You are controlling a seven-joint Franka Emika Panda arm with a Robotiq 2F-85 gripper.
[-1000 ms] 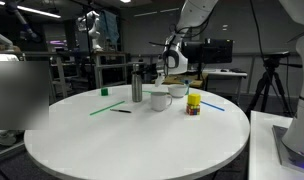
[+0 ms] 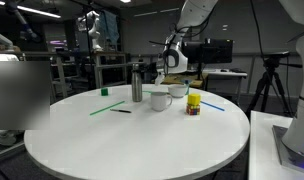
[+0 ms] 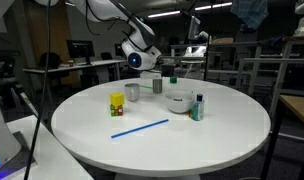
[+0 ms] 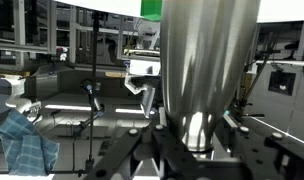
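Observation:
A tall silver cylinder (image 2: pixel 137 88), like a metal flask, stands upright on the white round table (image 2: pixel 102 135). In exterior view 2 the cylinder (image 3: pixel 157 86) is small and sits beyond the white mug. My gripper (image 2: pixel 147 72) is low at the cylinder's upper part, reaching in from the right. The wrist view is filled in its middle by the cylinder (image 4: pixel 204 70), very close, with dark finger parts around its lower end. Whether the fingers press on it is not clear from these frames.
Near the cylinder are a white mug (image 2: pixel 160 101), a white bowl (image 2: pixel 177 90) and a yellow block-like thing (image 2: pixel 194 101). Green (image 2: pixel 107 108), dark (image 2: pixel 121 111) and blue (image 3: pixel 139 129) sticks lie flat. A green cube (image 2: pixel 104 92) and a small bottle (image 3: pixel 197 109) stand farther off. The table's front is clear.

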